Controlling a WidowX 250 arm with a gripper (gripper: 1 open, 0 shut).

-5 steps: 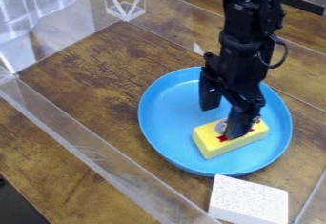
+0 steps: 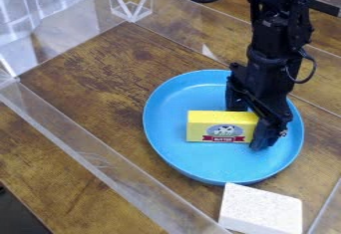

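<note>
A yellow butter box with a cow label rests in a blue plate right of centre. My black gripper reaches down from the top right over the right part of the plate, with its lower end at the box's right end and partly hiding it. Whether its fingers are open or closed on the box does not show clearly.
A white block lies in front of the plate at the bottom right. Bare wooden table fills the left, with clear plastic edges along the left side.
The yellow box has turned from a slanted position to lie crosswise and sits further left and up. The gripper has moved slightly to the right, to the box's right end.
</note>
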